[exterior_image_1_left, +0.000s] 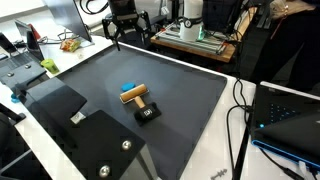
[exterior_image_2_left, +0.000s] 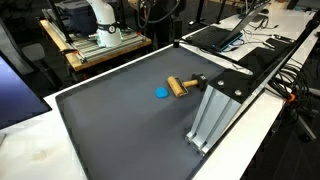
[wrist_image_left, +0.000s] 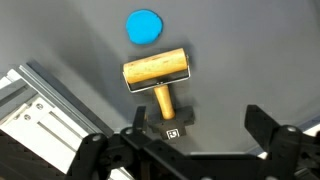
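A roller with a tan cylinder (wrist_image_left: 156, 67) and an orange handle (wrist_image_left: 163, 100) lies on the dark mat, its handle end over a black block (wrist_image_left: 170, 132) with a small printed code. Beyond the cylinder is a round blue disc (wrist_image_left: 144, 27), apart from it. Exterior view 1 also shows the tan cylinder (exterior_image_1_left: 133, 93), the blue disc (exterior_image_1_left: 128, 86) and the block (exterior_image_1_left: 148, 113). My gripper is open, its black fingers wide apart with nothing held. From exterior view 1, it hangs high above the mat, over the roller.
A dark panel on a metal profile (exterior_image_2_left: 212, 118) borders one side of the grey mat (exterior_image_2_left: 120, 130). A laptop (exterior_image_1_left: 285, 122) with cables sits across from it. At the far end stands a wooden-topped table with a metal frame holding another white robot arm. Most of the mat is bare.
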